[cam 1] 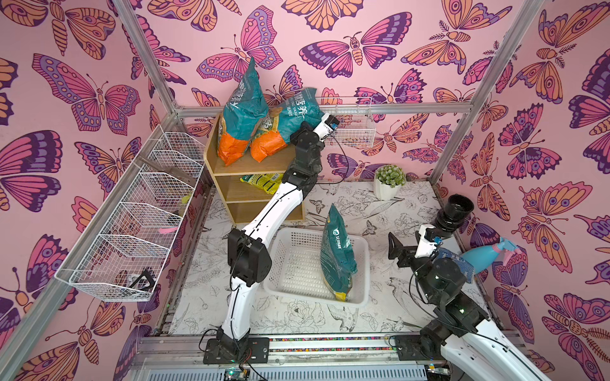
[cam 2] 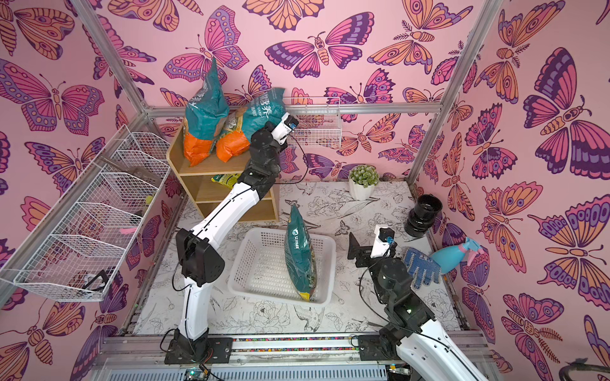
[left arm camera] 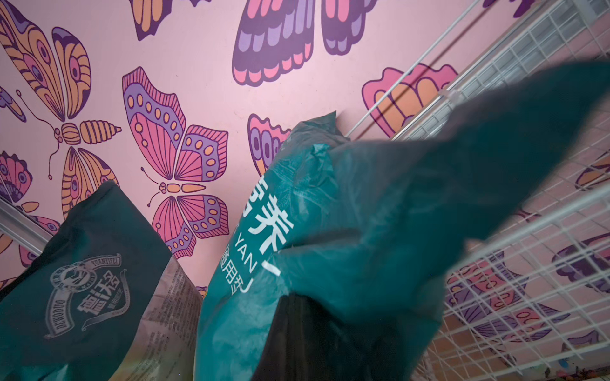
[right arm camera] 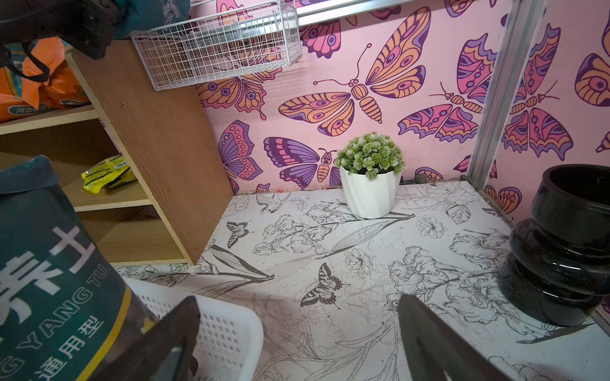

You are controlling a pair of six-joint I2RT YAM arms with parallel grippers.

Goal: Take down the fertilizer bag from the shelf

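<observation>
Two teal-and-orange fertilizer bags stand on the shelf top, a left bag (cam 1: 243, 114) and a right bag (cam 1: 282, 127) that leans. In the left wrist view my left gripper is shut, its dark fingers pressed together against the face of the right bag, whose teal film (left arm camera: 381, 209) bulges and folds around them. No film shows clearly between the fingertips. Another teal bag (cam 2: 300, 254) stands tilted in the white basket (cam 2: 254, 289). Over the table right of that basket, my right gripper is open with nothing between its fingers.
The wooden shelf (right arm camera: 149, 127) holds a yellow packet (right arm camera: 108, 174) lower down. Wire baskets hang on the left wall and on the back wall, right of the shelf. A potted plant (cam 1: 387, 181), black pots (cam 1: 454, 216), glove (cam 2: 422, 266) and spray bottle (cam 2: 451, 256) stand right. The table's middle is taken up by the white basket.
</observation>
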